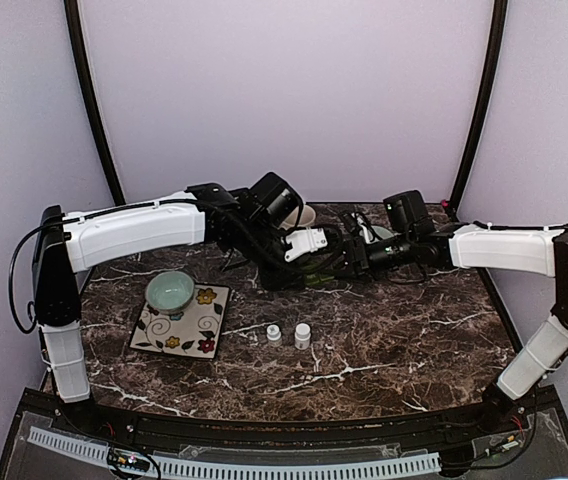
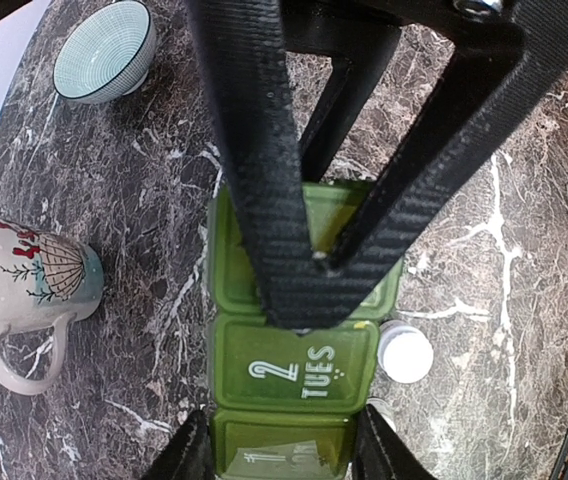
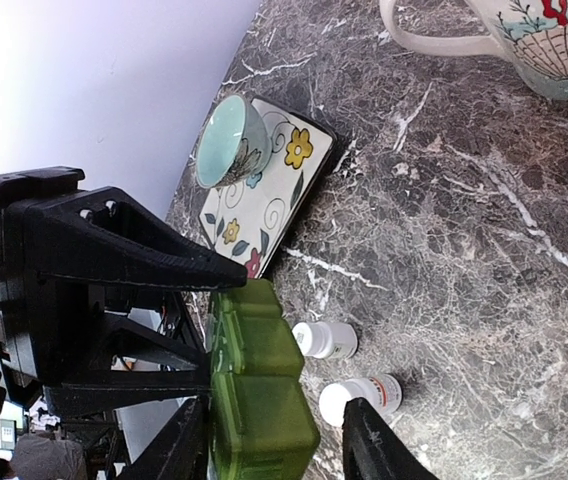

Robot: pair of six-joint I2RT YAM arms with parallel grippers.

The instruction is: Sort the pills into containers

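A green pill organizer (image 2: pixel 289 365), one lid reading "2 TUES", hangs above the table between my grippers near the middle of the top view (image 1: pixel 316 277). My left gripper is shut on one end of it. My right gripper is at the other end, its fingers apart on either side of the green compartments, with a gap visible at one finger; its fingers also cross over the organizer in the left wrist view. Two white pill bottles (image 1: pixel 303 336) (image 1: pixel 274 335) stand on the table below, in front of the grippers.
A patterned tray (image 1: pixel 204 330) with a mint bowl (image 1: pixel 170 292) lies at the left. A white mug (image 2: pixel 24 280) with a shell pattern and another bowl (image 2: pixel 104 55) are behind the grippers. The front right of the marble table is clear.
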